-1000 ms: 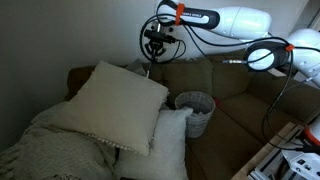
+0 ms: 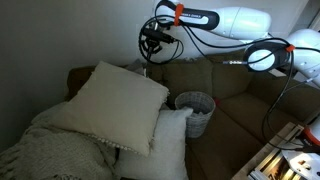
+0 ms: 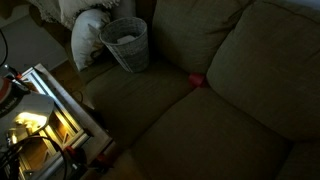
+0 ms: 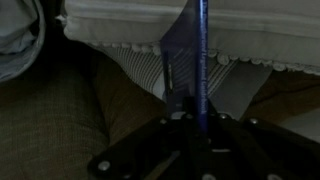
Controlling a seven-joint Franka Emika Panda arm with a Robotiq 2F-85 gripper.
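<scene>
In exterior view 1 my gripper (image 2: pixel 149 50) is above the cream cushion's top corner, at the left end of the arm. A narrow bluish, flat object (image 4: pixel 202 50) stands up from between the fingers in the wrist view, and my gripper is shut on it. What this object is, I cannot tell; the picture is dark. The wicker basket (image 2: pixel 197 123) sits on the sofa, right of and below the gripper. Its rim (image 4: pixel 38 40) shows at the left of the wrist view. The same basket (image 3: pixel 127 51) appears in exterior view 2, with something pale inside.
A large cream cushion (image 2: pixel 112 108) leans over a white pillow (image 2: pixel 168 150) and a knitted blanket (image 2: pixel 50 155). The brown sofa seat (image 3: pixel 180 135) is mostly bare, with a small red item (image 3: pixel 197 79) at its back. A lit table (image 3: pixel 75 125) stands in front.
My gripper has shifted slightly to the left in exterior view 1. The basket, cushions and blanket look unmoved.
</scene>
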